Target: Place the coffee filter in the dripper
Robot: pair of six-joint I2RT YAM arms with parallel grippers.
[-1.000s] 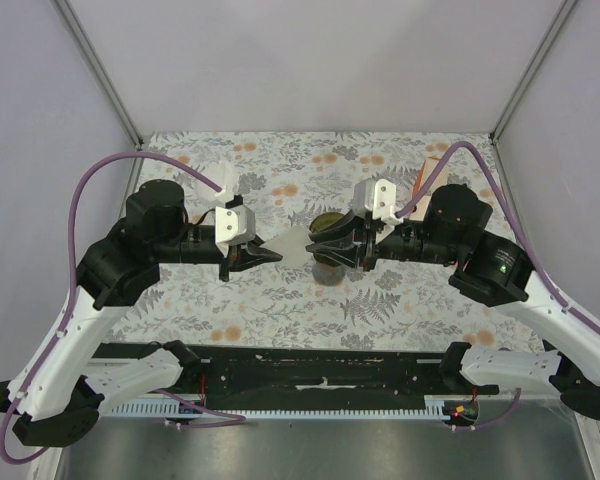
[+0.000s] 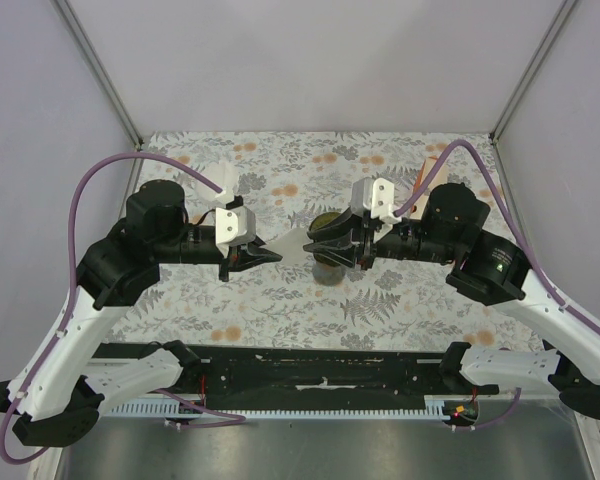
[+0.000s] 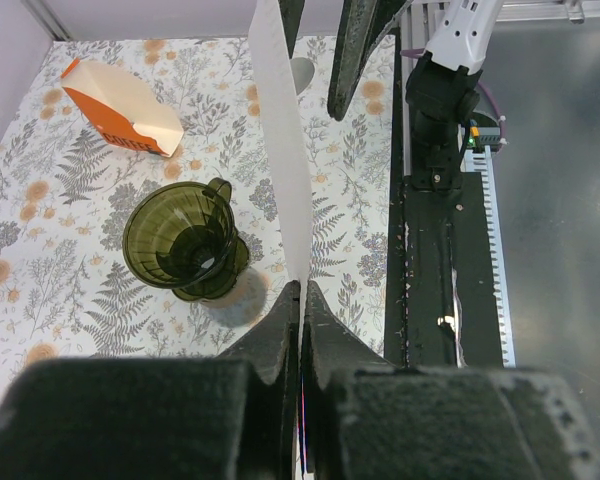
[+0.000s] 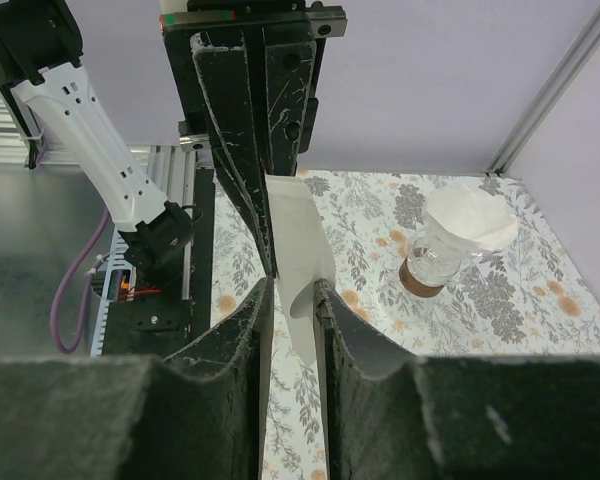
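A white coffee filter [image 2: 286, 243] [image 3: 280, 140] [image 4: 302, 240] hangs upright in the air above the mat, between both grippers. My left gripper [image 2: 268, 256] is shut on its edge, with the filter rising from the fingertips. My right gripper [image 2: 320, 248] is at the filter's other side, fingers somewhat apart, with the paper between or against their tips; whether it grips is unclear. The green dripper [image 3: 180, 236] sits on a glass vessel below the filter, its handle toward the back of the left wrist view, partly hidden by the right gripper in the top view.
An orange and white filter packet [image 3: 120, 110] lies at the right of the mat. A glass jar with white filters on top stands at the left. The mat's front [image 2: 230, 320] is clear, ending at a dark edge.
The right gripper has shifted very slightly at the filter; the left arm and the dripper have not moved.
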